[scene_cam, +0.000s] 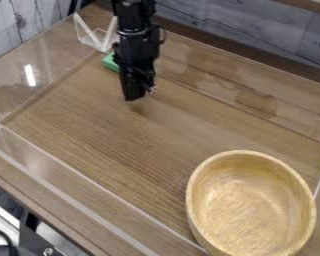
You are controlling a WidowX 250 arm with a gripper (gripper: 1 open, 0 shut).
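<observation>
My black gripper (133, 83) hangs down from the top of the camera view, low over the wooden table (123, 160) in the upper middle. A green object (112, 60) lies just behind it, to its left, partly hidden by the arm. I cannot tell whether the fingers are open or shut, or whether anything is between them.
A large round beige bowl (250, 205) sits at the front right. The middle and left of the table are bare. A grey wooden wall runs along the back, and dark cables show at the lower left corner.
</observation>
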